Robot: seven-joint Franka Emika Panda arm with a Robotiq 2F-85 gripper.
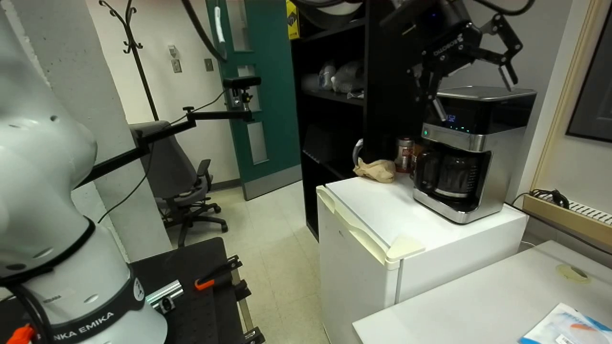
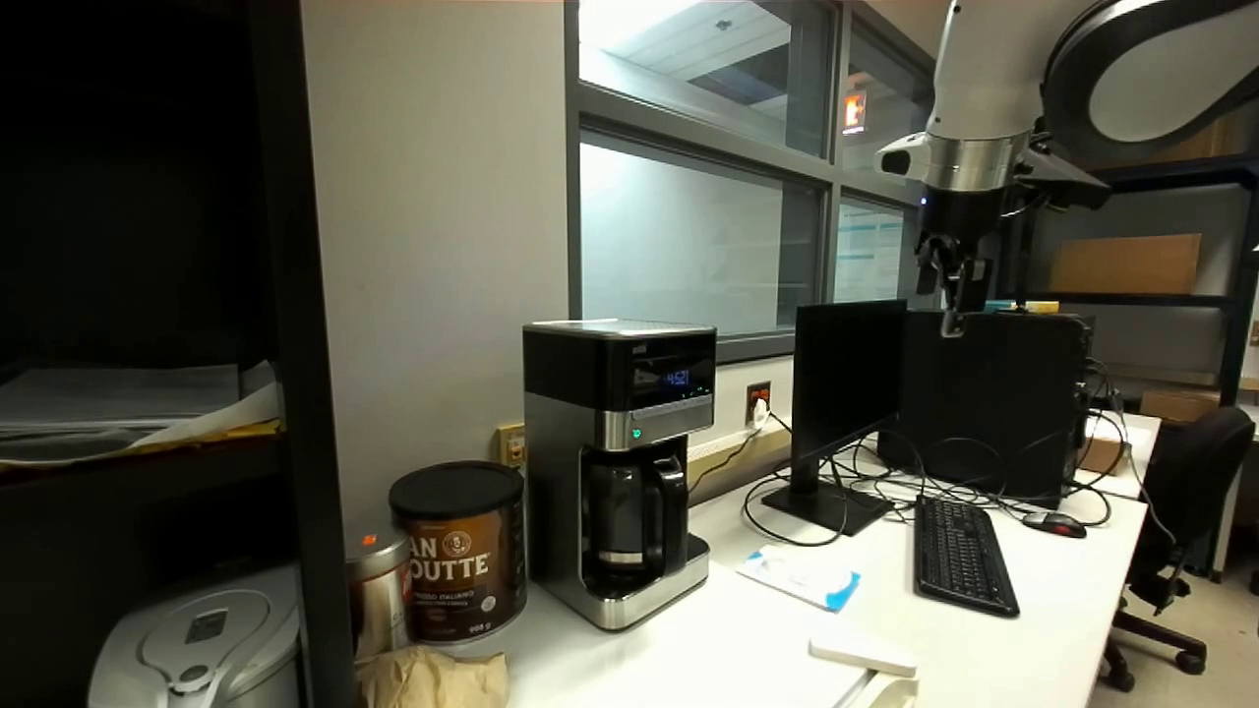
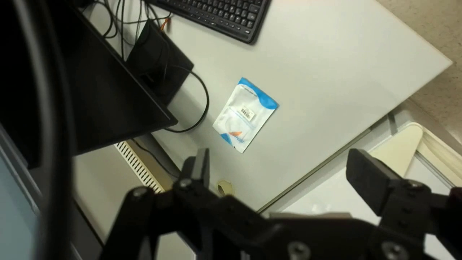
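Note:
My gripper is open, with nothing between its fingers. Exterior view 1 has the gripper (image 1: 474, 93) high up, overlapping the top of the coffee maker (image 1: 508, 157). From the other side, the gripper (image 2: 953, 301) hangs in the air well to the right of the coffee maker (image 2: 561, 472), in line with the monitor. The machine stands on a white fridge (image 1: 367, 286), its display lit and a glass carafe (image 1: 457, 177) inside. Below me on the desk lies a white and blue packet (image 3: 245, 113), clear of my fingers.
The monitor (image 3: 99, 82), loose cables and a keyboard (image 3: 225, 15) occupy part of the desk. A brown coffee tin (image 2: 460, 555) and a crumpled paper bag (image 2: 437, 680) sit beside the coffee maker. Bare desk surface (image 3: 329, 82) surrounds much of the packet.

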